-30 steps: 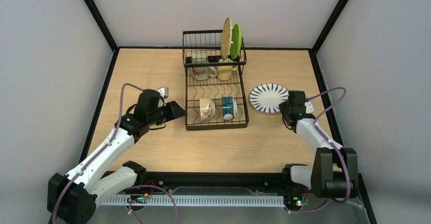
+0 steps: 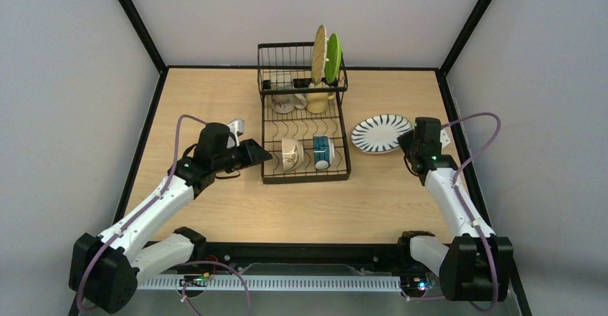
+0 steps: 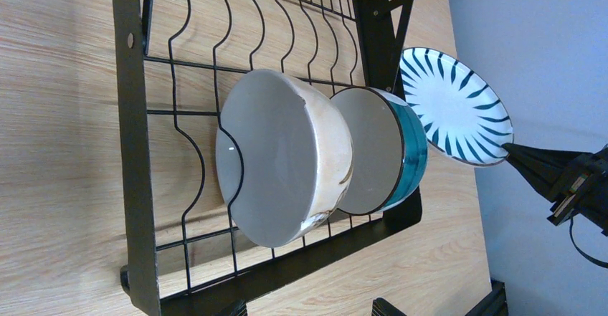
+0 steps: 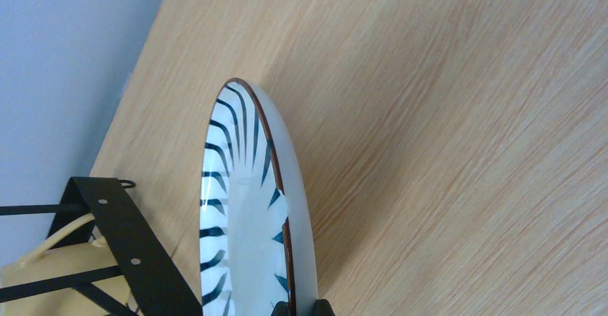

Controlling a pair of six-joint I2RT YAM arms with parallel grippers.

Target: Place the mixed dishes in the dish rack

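My right gripper is shut on the rim of a white plate with dark blue strokes (image 2: 381, 133). In the left wrist view that plate (image 3: 455, 108) looks lifted and tilted to the right of the rack. Open and empty, my left gripper (image 2: 265, 154) hovers at the left side of the black dish rack (image 2: 307, 178); only its fingertips show at the bottom of its own wrist view. On the lower tier, a cream bowl (image 3: 333, 151) and a teal-and-white one (image 3: 411, 151) stand on their sides.
On the upper tier a tan plate (image 2: 319, 54) and a green plate (image 2: 333, 58) stand upright at the right, the slots left of them bare. Beneath are a white mug (image 2: 282, 103) and a yellow mug (image 2: 316, 102). Front table is clear.
The right arm, holding the plate, has shifted up and slightly right in the top view. My left gripper has come a little closer to the rack. The rack's dishes are unmoved.
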